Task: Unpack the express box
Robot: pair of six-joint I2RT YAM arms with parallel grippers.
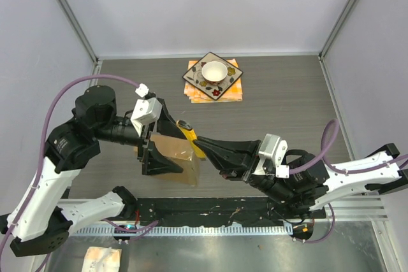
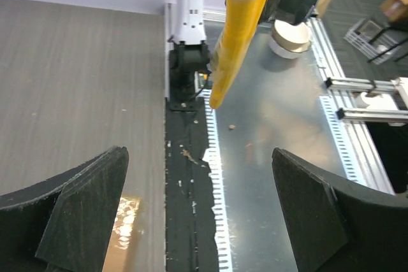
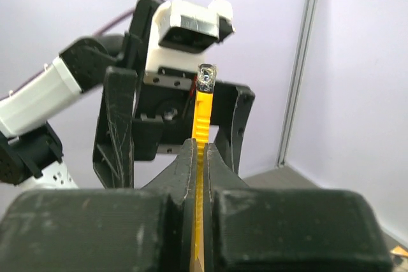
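A yellow box cutter (image 1: 191, 137) is held upright in my shut right gripper, its end rising above the fingertips in the right wrist view. In the top view, my left gripper (image 1: 167, 141) stands open close to the cutter's left, and the cutter (image 2: 236, 36) looms between and above its fingers in the left wrist view, not gripped by it. The brown cardboard box (image 1: 172, 164) lies on the table below both grippers, largely hidden by the left one.
At the back, a patterned plate (image 1: 196, 76) with a white bowl (image 1: 214, 72) sits on orange checked cloths (image 1: 229, 97). The table's back right is clear. A cloth (image 1: 102, 259) lies beyond the front edge.
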